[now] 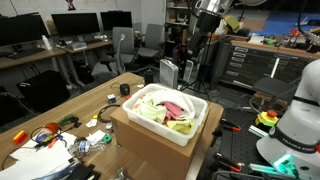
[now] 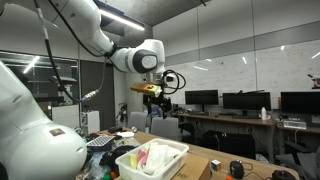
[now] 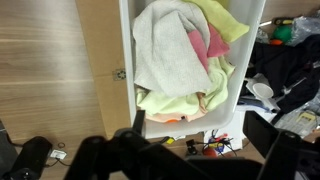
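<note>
A white bin (image 1: 148, 122) stands on a cardboard box (image 1: 158, 145), with several crumpled cloths inside. In the wrist view a whitish cloth (image 3: 165, 50) lies uppermost, a pink one (image 3: 216, 42) shows beside it, a yellow one (image 3: 228, 20) fills the upper corner and a pale yellow one (image 3: 178, 104) spreads below. My gripper hangs above the bin with its dark fingers (image 3: 265, 145) wide apart. No cloth shows between them. From the second exterior view, the gripper (image 2: 158, 101) is clear of the bin and points downward.
Tools, cables and papers (image 1: 40, 160) clutter the wooden table left of the bin. A dark, rounded object with a cable (image 2: 237, 170) lies on the tabletop beyond it. Bare wood (image 3: 60, 65) shows beside the bin in the wrist view.
</note>
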